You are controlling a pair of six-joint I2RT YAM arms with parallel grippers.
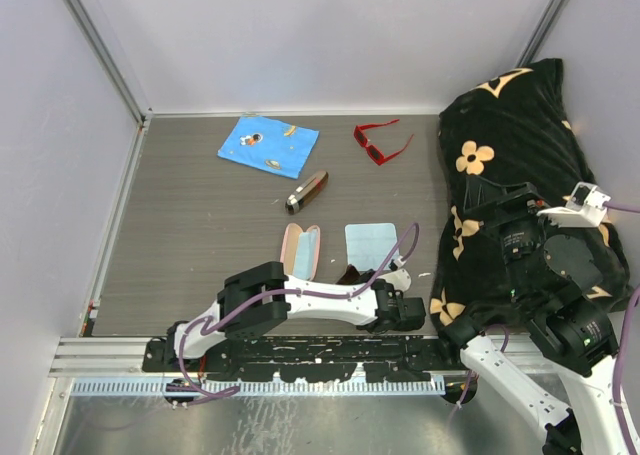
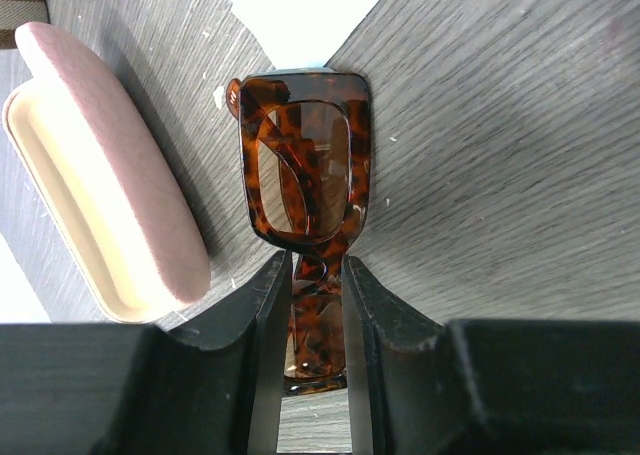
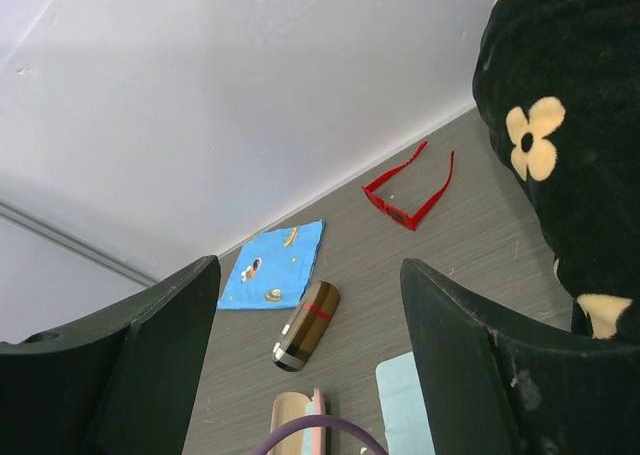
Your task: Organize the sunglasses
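Observation:
Brown tortoiseshell sunglasses [image 2: 357,165] lie folded on the table in the left wrist view. In the top view only a dark bit of them shows beside my left gripper [image 1: 392,285]. That gripper is part open, its fingertips straddling the bridge with a narrow gap; firm contact does not show. An open pink case [image 2: 150,215] lies beside the sunglasses. Red sunglasses [image 1: 376,153], arms unfolded, rest at the back. A closed brown striped case [image 1: 307,191] lies mid-table. My right gripper stands open and empty, high on the right.
A light blue cloth [image 1: 371,243] lies right of the pink case, close to the left gripper. At the back is a blue patterned cloth [image 1: 268,146]. A black floral cushion [image 1: 500,125] fills the right side. The table's left [image 1: 190,235] is clear.

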